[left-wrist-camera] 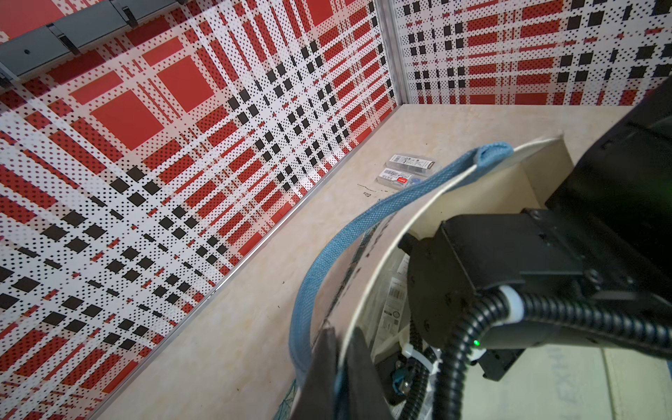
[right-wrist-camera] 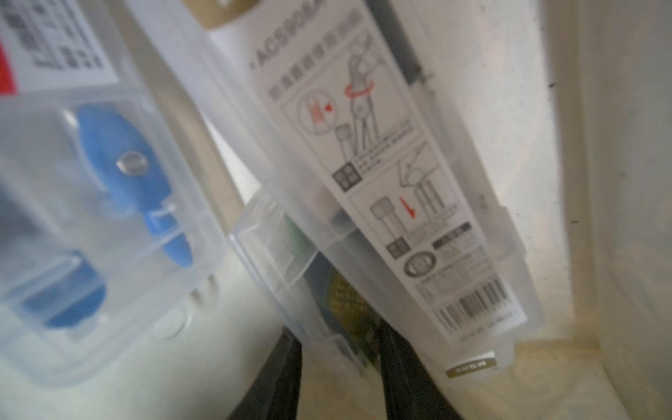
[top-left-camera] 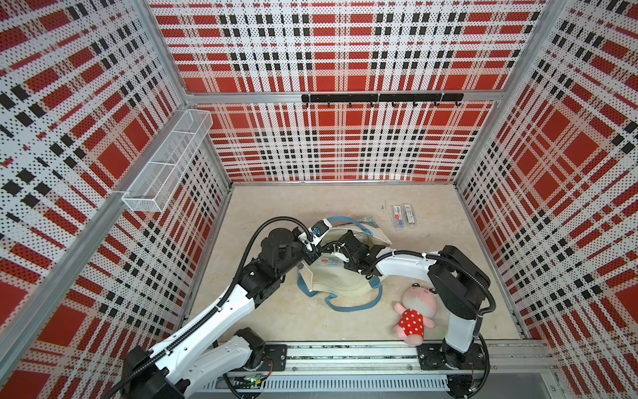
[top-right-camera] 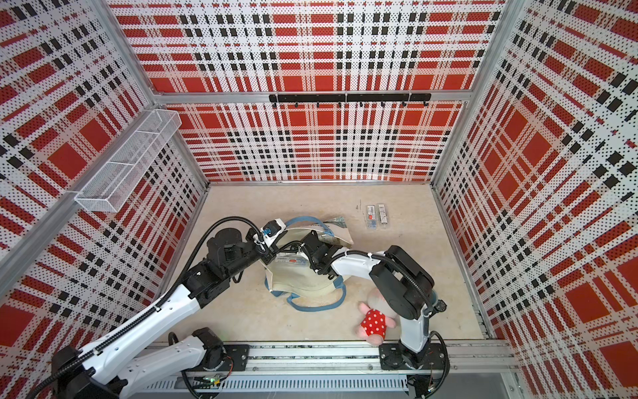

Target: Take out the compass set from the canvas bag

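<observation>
The cream canvas bag [top-left-camera: 337, 282] with blue handles stands mid-table, its mouth open. My left gripper is shut on the bag's rim, the cloth edge running between its fingers. Inside the bag, in the right wrist view, lie clear plastic cases: a compass set [right-wrist-camera: 392, 175] with a printed label, and another case with blue tools [right-wrist-camera: 126, 161] at the left. My right gripper reaches down into the bag, part open. The corner of a clear case shows beyond the gap between its fingertips; whether the fingers touch it, I cannot tell.
Two clear cases [top-left-camera: 402, 214] lie on the table behind and right of the bag. A pink plush toy [top-left-camera: 413, 316] in a red dotted dress sits at the front right, near my right arm. Bare table lies left and right of the bag.
</observation>
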